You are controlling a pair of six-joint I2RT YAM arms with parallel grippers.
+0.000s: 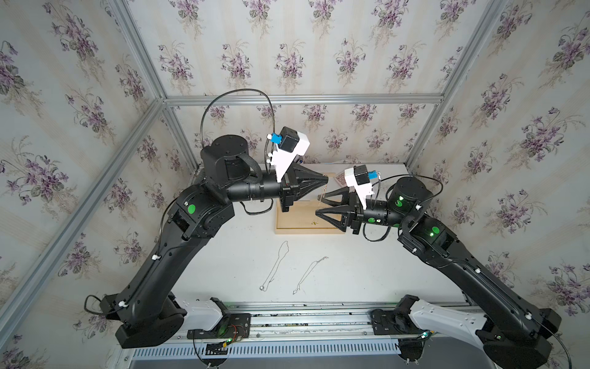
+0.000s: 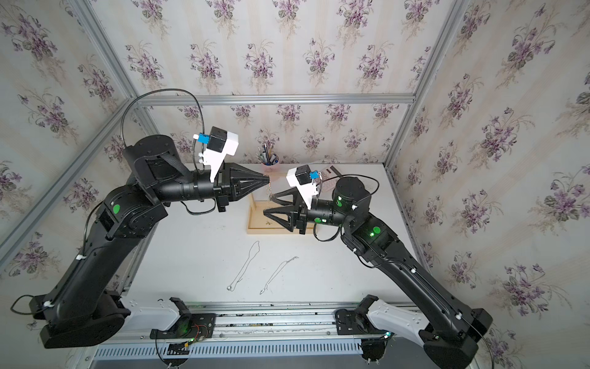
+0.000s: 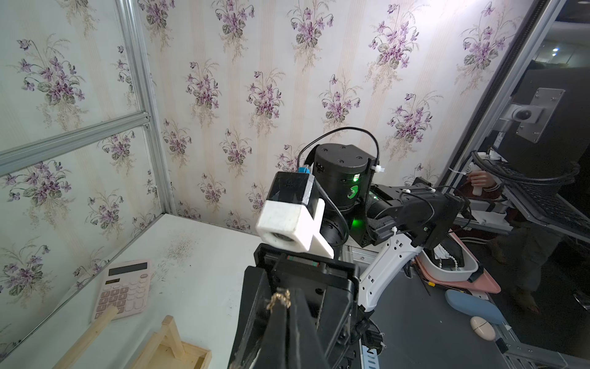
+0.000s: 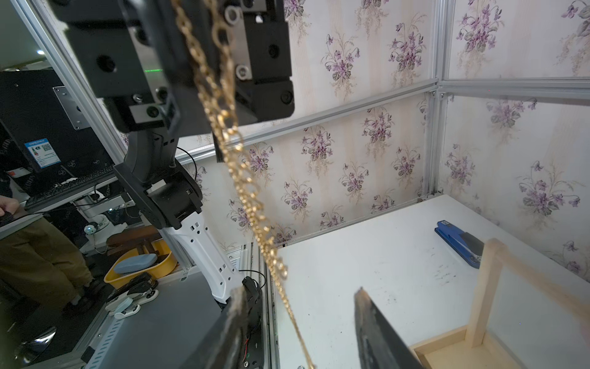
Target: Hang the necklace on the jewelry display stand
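My left gripper [image 1: 326,180] is shut on a gold chain necklace [image 3: 279,298], held above the wooden display stand [image 1: 301,228]. In the right wrist view the chain [image 4: 263,233] hangs down close to the camera. My right gripper [image 2: 269,209] is parted around the dangling chain, just below and right of the left fingertips; its blurred fingers [image 4: 376,326] stand apart with the chain between them, apparently not clamped. The stand's light wooden frame shows at the lower right of the right wrist view, mostly hidden behind the grippers in the top views.
Two silver necklaces [image 1: 273,264] [image 1: 310,270] lie on the white table in front of the stand. A pink calculator [image 3: 123,289], a blue stapler [image 4: 458,243] and a pen cup [image 2: 269,158] stand toward the back. The table's sides are clear.
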